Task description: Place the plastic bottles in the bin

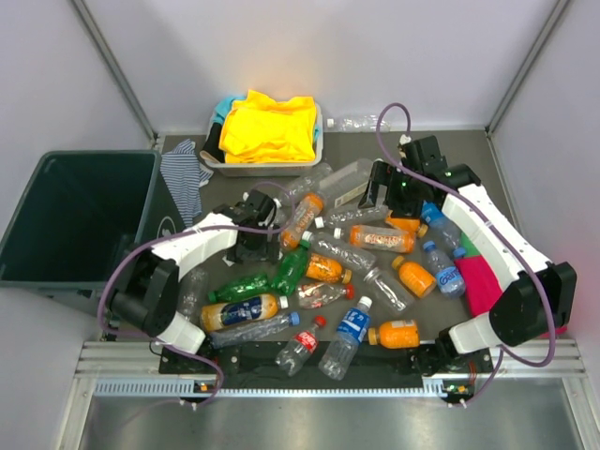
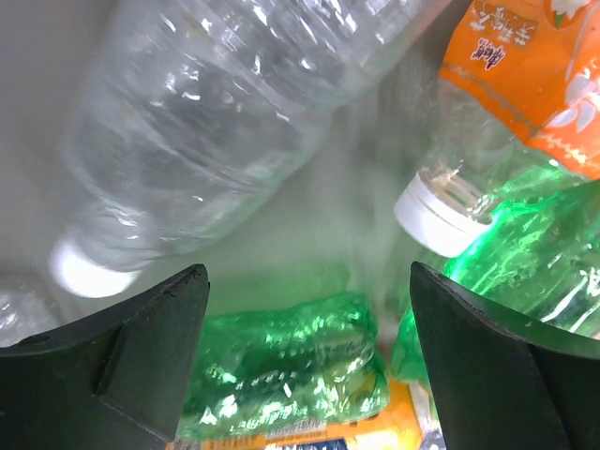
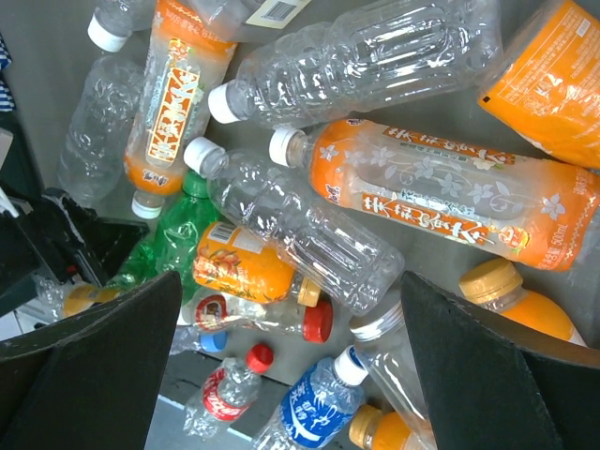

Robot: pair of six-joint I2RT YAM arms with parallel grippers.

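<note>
Plastic bottles lie scattered over the grey table. My left gripper is open, low over the left part of the pile. In the left wrist view a green bottle shows in the gap between its fingers, with no visible grip on it. A clear bottle with a white cap lies ahead of the fingers, and a second green bottle is by the right one. My right gripper stands open above the right side; below it are a clear bottle and an orange-labelled bottle. The dark bin stands at the left.
A tray with yellow cloth sits at the back. Striped cloth lies beside the bin, and red cloth at the right edge. Several bottles crowd the front, including a blue-labelled one.
</note>
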